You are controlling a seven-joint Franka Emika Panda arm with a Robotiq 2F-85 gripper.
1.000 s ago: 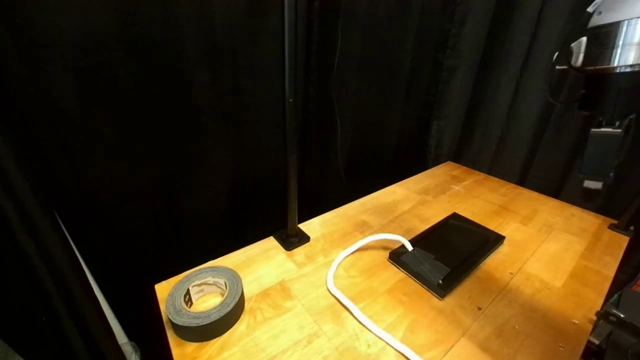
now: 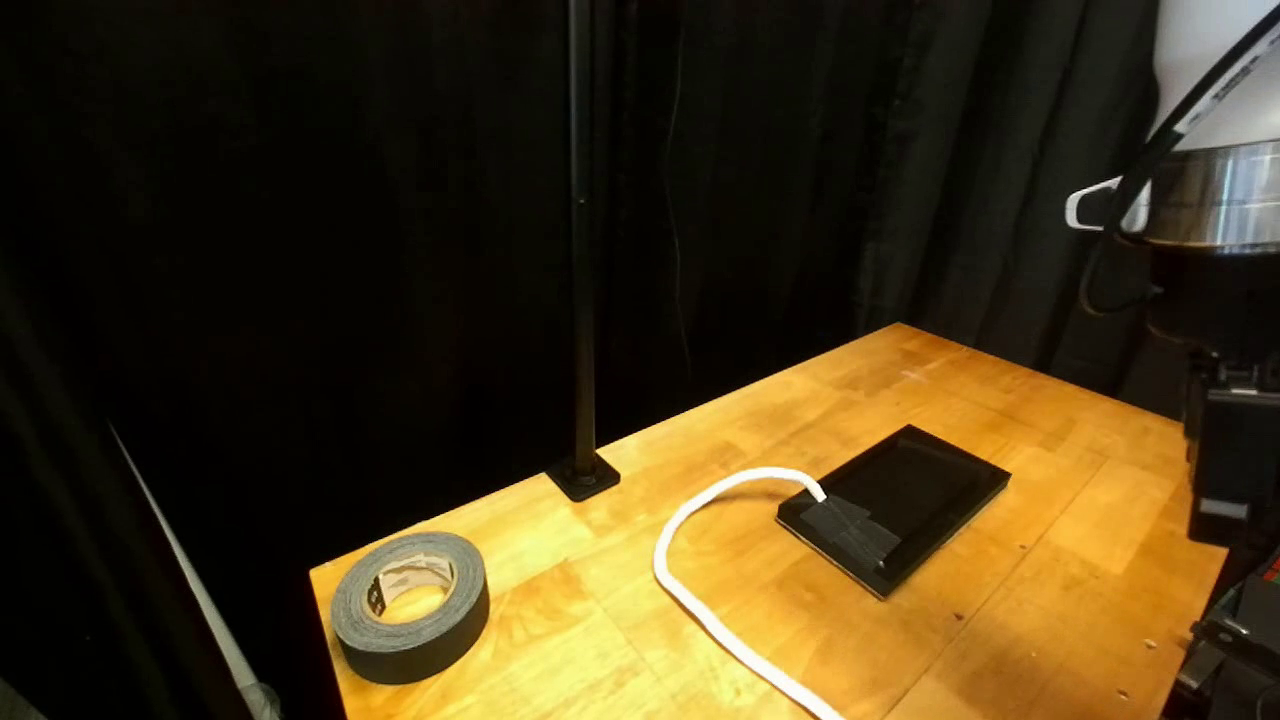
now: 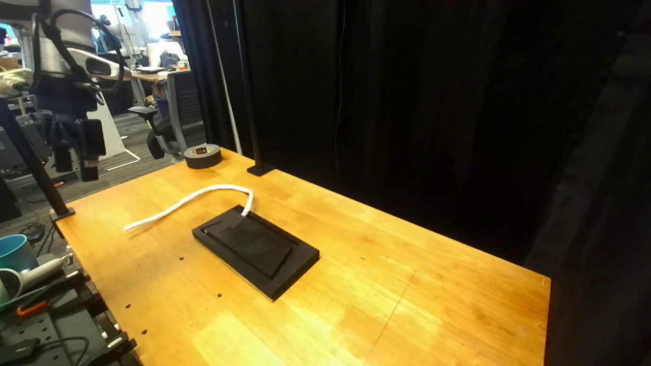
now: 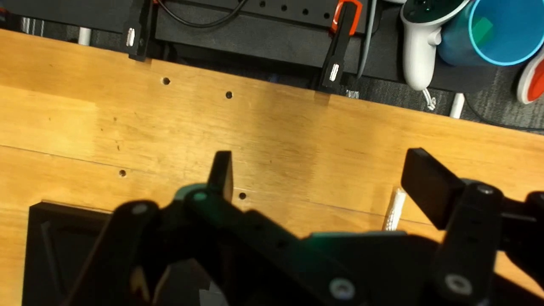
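Note:
My gripper is open above the wooden table, its two fingers wide apart with bare wood and the rope's white end showing between them. A black rectangular tray (image 3: 303, 263) lies flat on the table, with a thinner dark panel in it. From a patch of dark tape (image 2: 849, 528) at one end of the tray, a white rope (image 2: 708, 618) curves out across the wood. The rope's free end (image 4: 395, 210) shows near the right finger in the wrist view, below finger height. In exterior view 2 the gripper (image 3: 76, 174) hangs at the left, well clear of tray and rope.
A roll of grey tape (image 2: 470, 624) sits at a table corner. A black post stands on a foot (image 2: 583, 478) by the curtain edge. Clamps, a white controller (image 4: 419, 56) and a blue cup (image 4: 454, 38) lie beyond the table edge. Much of the table (image 3: 427, 293) is bare.
In exterior view 1 the arm and gripper have come lower and nearer the camera at the right edge. The tray, rope and tape roll have stayed put.

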